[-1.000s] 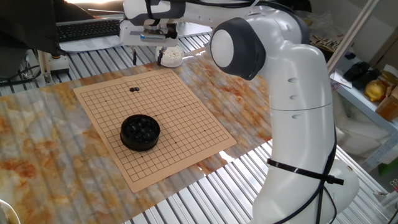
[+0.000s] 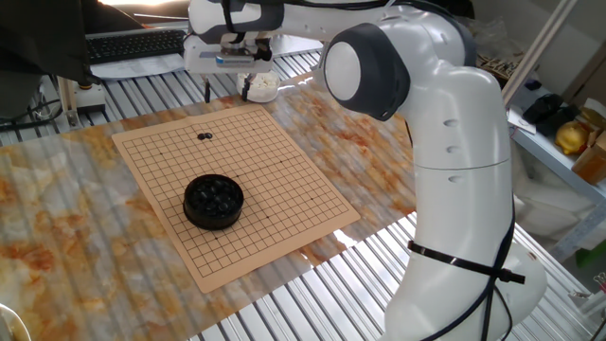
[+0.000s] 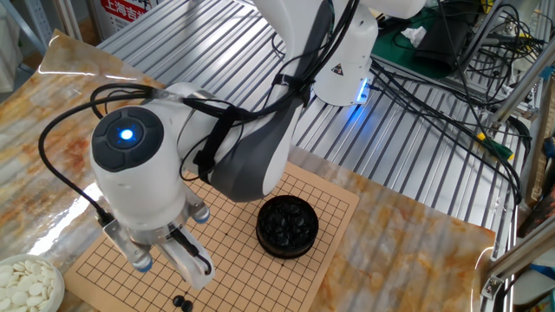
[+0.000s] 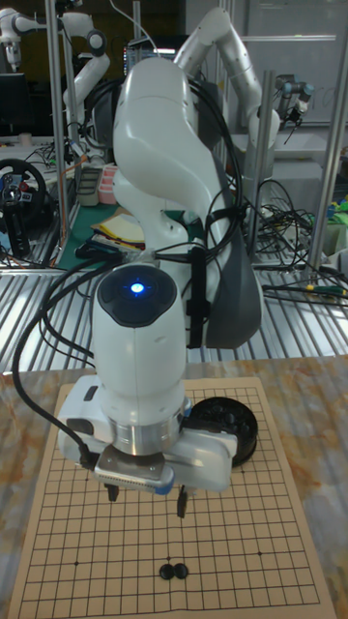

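Observation:
My gripper (image 2: 226, 92) hangs above the far part of the Go board (image 2: 275, 194), its two fingers spread apart with empty space between them. In exterior view 3 the open gripper (image 4: 147, 498) points down over the board. Two black stones (image 4: 174, 572) lie side by side on the grid, close together and apart from the fingertips. A round black bowl (image 2: 213, 203) full of black stones stands on the board nearer the arm's base. Off the board's edge is a white bowl (image 3: 29, 284) holding white stones.
The marble-patterned sheet (image 2: 76, 204) around the board is bare except for the white bowl. Slatted metal table (image 2: 312, 303) shows beyond it. A keyboard (image 2: 137, 44) lies at the back, and loose cables (image 3: 481, 139) run along one side.
The arm has shifted very slightly, with the gripper now a little further to the right in exterior view 1. Stones, bowls and board have stayed where they were.

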